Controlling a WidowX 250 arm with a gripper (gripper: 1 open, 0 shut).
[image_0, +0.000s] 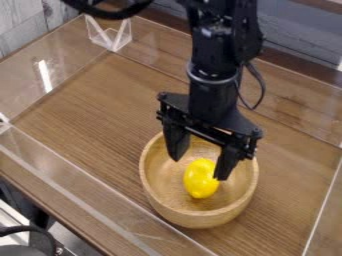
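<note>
A yellow oval object lies in a tan round bowl at the lower middle. My black gripper hangs over the back part of the bowl, open, one finger reaching down on each side, above and behind the yellow object. Nothing shows between its fingers. The back of the bowl is partly hidden by the gripper.
A wooden table surrounds the bowl, with free room to the left and right. A small clear wire-like object stands at the back left. A dark cable runs at the bottom left corner.
</note>
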